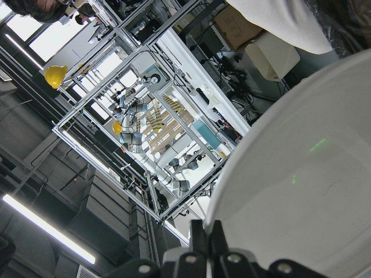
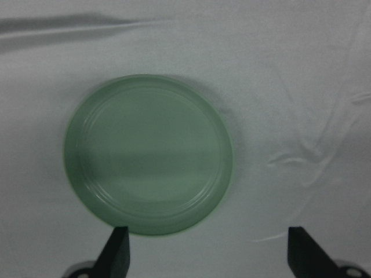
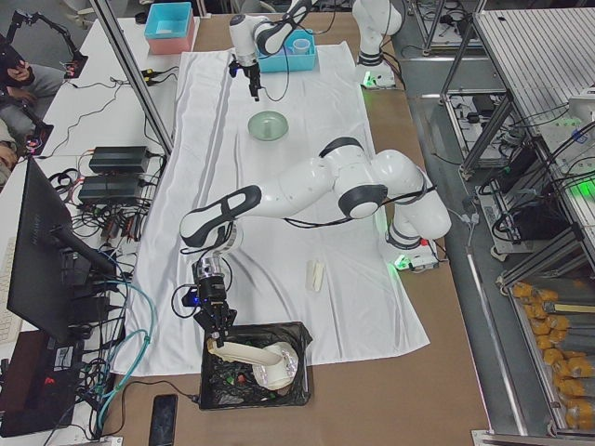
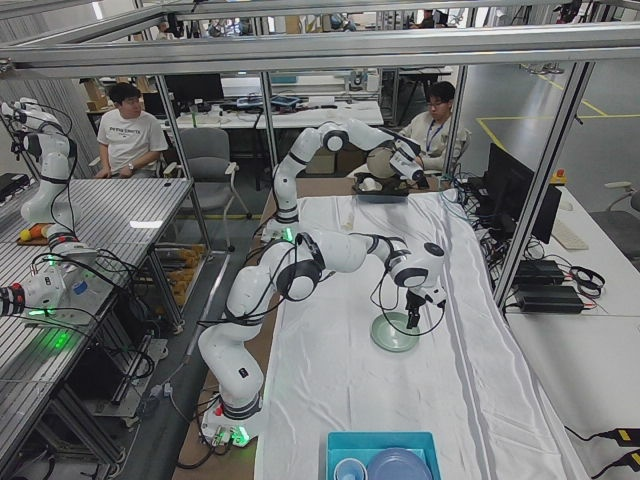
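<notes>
A cream dish [image 3: 240, 353] is tilted over a black-lined bin [image 3: 218, 390], with my left gripper [image 3: 216, 336] shut on it; its smooth pale surface fills the right of the left wrist view [image 1: 295, 185]. A white round container [image 3: 279, 372] sits in the bin beneath. My right gripper stands open above the white cloth, with a green plate [image 2: 148, 153] in view between and ahead of its fingers, none of it held.
A blue bin [image 4: 335, 450] with a blue plate and cup stands at the far table end. Two pale sticks [image 3: 316, 276] lie on the cloth [image 3: 279, 260]. A monitor and cables line one side.
</notes>
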